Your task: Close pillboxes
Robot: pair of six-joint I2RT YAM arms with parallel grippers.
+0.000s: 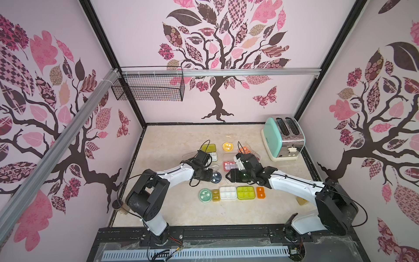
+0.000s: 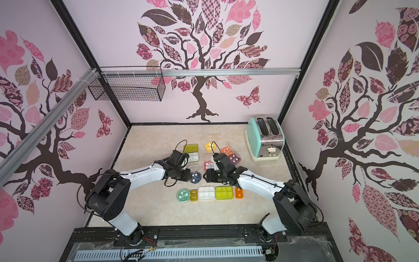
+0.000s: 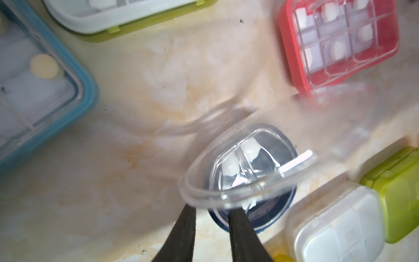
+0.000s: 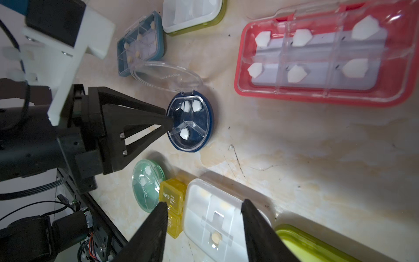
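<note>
A round dark-blue pillbox (image 4: 190,121) holds a few white pills, and its clear lid (image 4: 165,77) stands raised at the hinge. My left gripper (image 1: 210,175) is shut on this box's near rim; in the left wrist view the lid (image 3: 279,144) rises in front of the camera. Part open, my right gripper has nothing between its fingers and is to the right of the round box. Open boxes behind include a red one (image 4: 325,61), a blue rectangular one (image 4: 152,37) and a white-and-olive one (image 4: 192,15).
Along the front stand a green round box (image 1: 205,195), a yellow one (image 1: 216,195), a white one (image 1: 227,193), a lime one (image 1: 245,192) and an orange one (image 1: 260,192), lids down. A toaster (image 1: 283,138) occupies the back right.
</note>
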